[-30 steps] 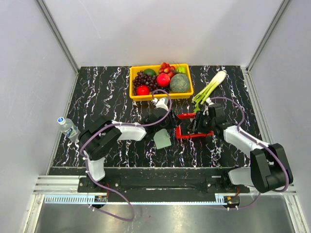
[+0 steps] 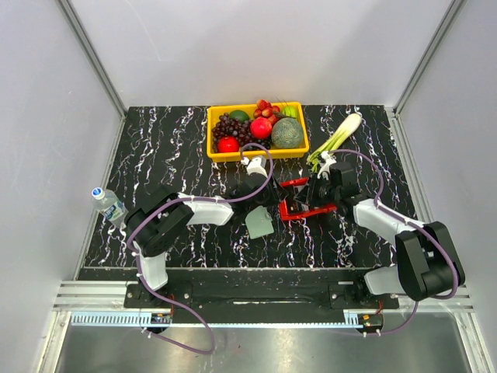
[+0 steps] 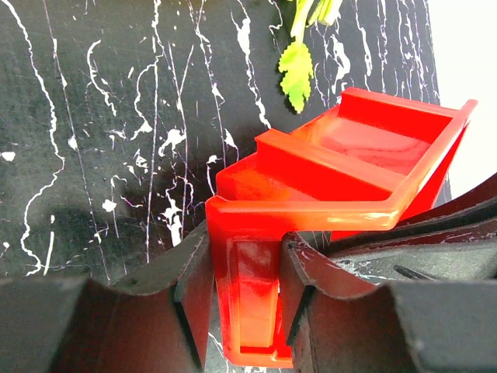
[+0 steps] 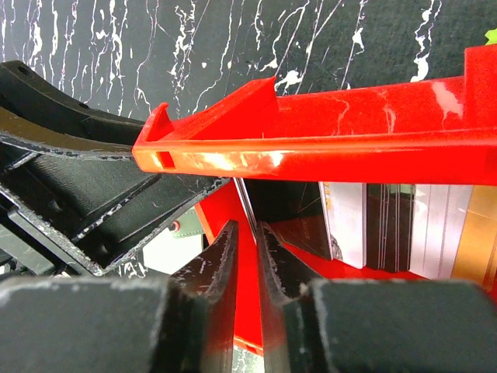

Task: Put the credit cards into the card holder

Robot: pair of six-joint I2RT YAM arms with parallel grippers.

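A red box (image 2: pixel 293 216), divided inside, lies right of the table's centre. In the left wrist view my left gripper has its fingers on both sides of the box's narrow red end (image 3: pixel 254 295), shut on it. My right gripper reaches into the box, its fingers a narrow gap apart with red showing between them. A thin card edge (image 4: pixel 245 203) stands just beyond those fingertips, close to the right one; I see no card held. Several cards (image 4: pixel 348 221) stand side by side farther right in the box, partly hidden by its red rim.
A pale green flat item (image 2: pixel 259 223) lies left of the red box. Behind are a yellow fruit basket (image 2: pixel 225 156) and a leafy stalk vegetable (image 2: pixel 342 134). A bottle (image 2: pixel 109 206) stands at the left edge. The front right tabletop is clear.
My right gripper has moved a little to the left over the red box. The left arm looks unmoved, and the box has shifted only slightly left.
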